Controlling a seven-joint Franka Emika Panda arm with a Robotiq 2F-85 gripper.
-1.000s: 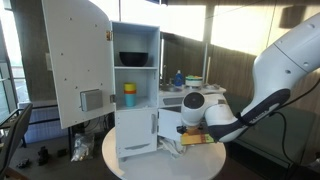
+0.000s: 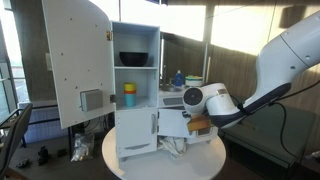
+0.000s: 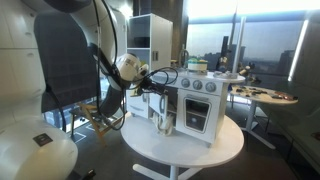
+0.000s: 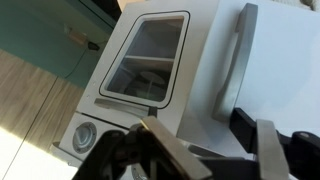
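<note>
A white toy kitchen unit stands on a round table. In the wrist view my gripper is open, its dark fingers apart at the lower edge. Ahead of them is a white panel with a long grey handle, close to the right fingertip. Left of it is an oven door with a dark window. A tan strip lies near the left finger; how it is held or fixed cannot be told. In the second exterior view, the oven front is right of the gripper.
The tall cabinet's door hangs wide open to the left. A dark bowl and stacked coloured cups sit on its shelves. The round table has bare room in front of the oven.
The arm's wrist has risen slightly and tilted, and the brown piece by the gripper has moved up and right with it. The cabinet, bowl and cups have stayed put.
</note>
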